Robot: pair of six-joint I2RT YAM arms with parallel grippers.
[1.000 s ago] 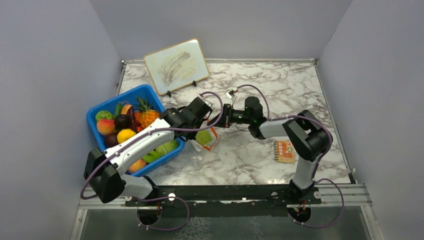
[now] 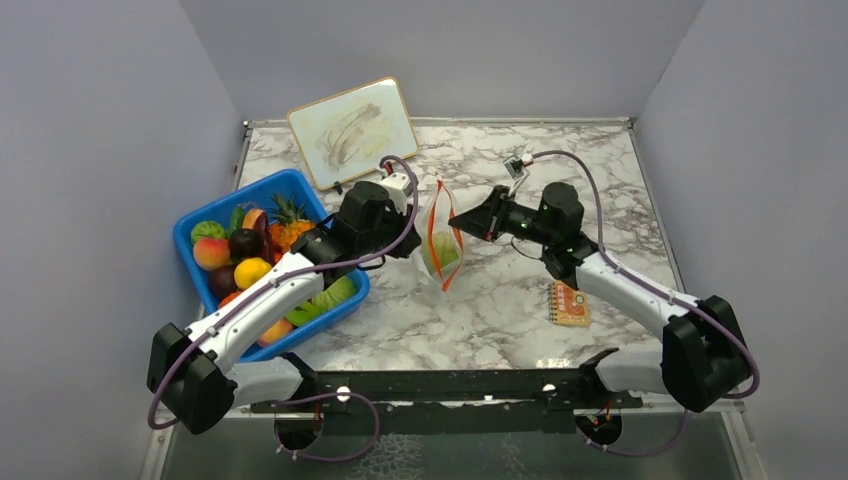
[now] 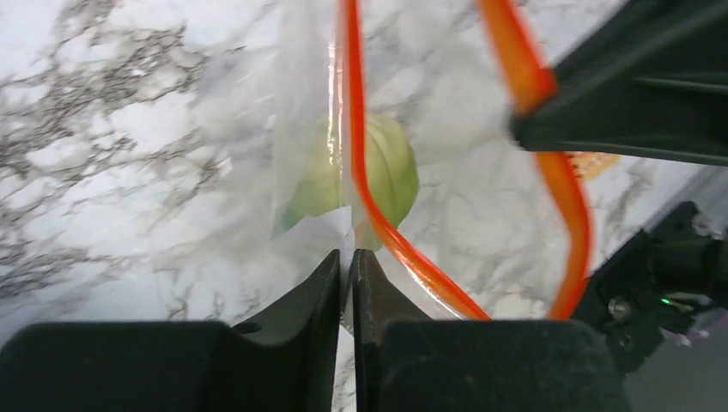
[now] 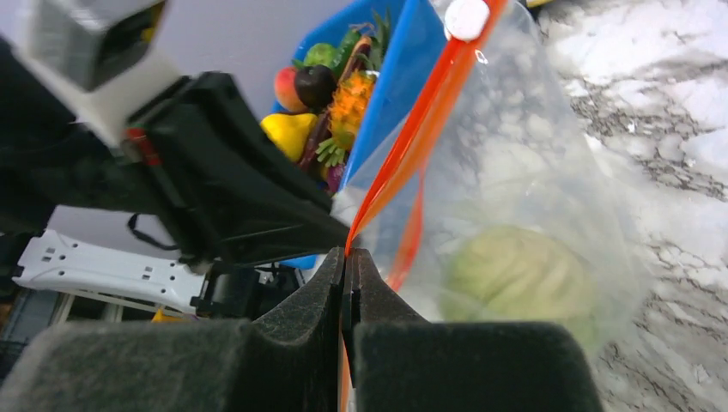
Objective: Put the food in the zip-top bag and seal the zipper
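Note:
The clear zip top bag (image 2: 422, 270) is held up between the two arms, its mouth spread with the orange zipper strips (image 2: 436, 235) apart. Inside rests a pale green round food item, which also shows through the film in the right wrist view. My left gripper has its fingertips almost together, with clear film of the bag between them. My right gripper is shut on an orange zipper strip at the mouth. A white round piece (image 4: 466, 19) sits on the orange strip in the right wrist view.
At the left, a blue bin (image 2: 318, 212) holds several fruits and vegetables, close beside the left arm. A whiteboard (image 2: 353, 132) leans at the back, and a small orange notebook (image 2: 570, 303) lies right of centre. The marble table's back right is clear.
The right gripper has moved to the right and up in the view. The left one has shifted a little right. The bag's orange mouth has spread wider and come more upright.

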